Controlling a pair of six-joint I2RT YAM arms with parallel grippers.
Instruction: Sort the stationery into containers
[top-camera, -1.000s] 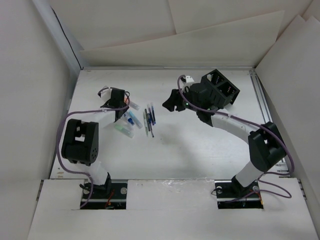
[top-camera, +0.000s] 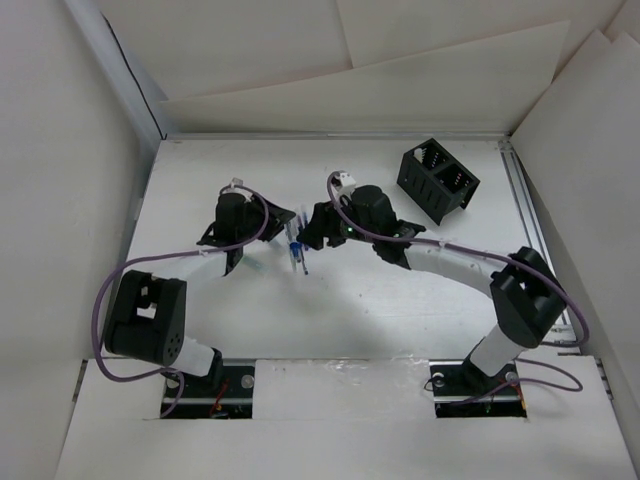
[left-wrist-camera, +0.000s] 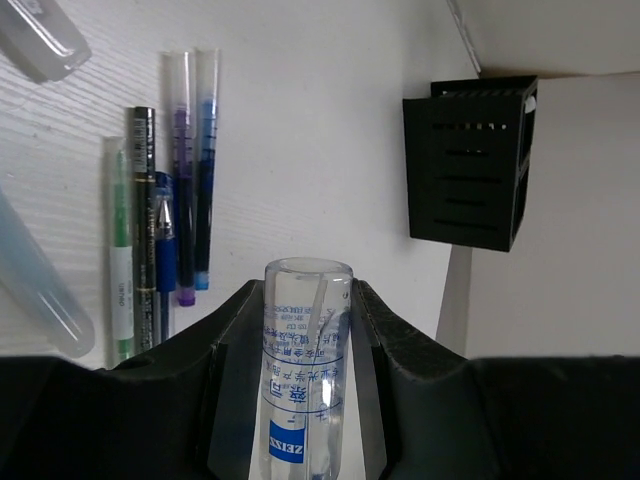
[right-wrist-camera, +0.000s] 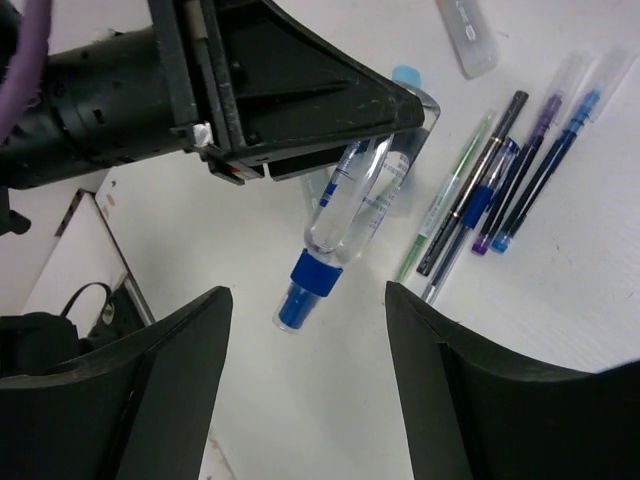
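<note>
My left gripper (top-camera: 279, 218) is shut on a clear, blue-capped tube (left-wrist-camera: 305, 390), seen upright between its fingers in the left wrist view and tilted in the right wrist view (right-wrist-camera: 350, 210). My right gripper (top-camera: 312, 232) faces it from close by, fingers apart with nothing between them. Beneath lie several pens: a green one (left-wrist-camera: 122, 260), a black one (left-wrist-camera: 144, 230), a blue one (right-wrist-camera: 468, 225), and purple and blue ones (right-wrist-camera: 540, 175). A grey clear case (left-wrist-camera: 45, 38) and a pale tube (left-wrist-camera: 40, 280) lie nearby.
A black compartmented organiser (top-camera: 437, 182) stands at the back right of the white table (top-camera: 400, 310). The front and right middle of the table are clear. Raised white panels border the sides and back.
My left gripper has moved right with the tube, from the left group of items toward the middle. My right gripper has moved left, away from the organiser, toward the left gripper.
</note>
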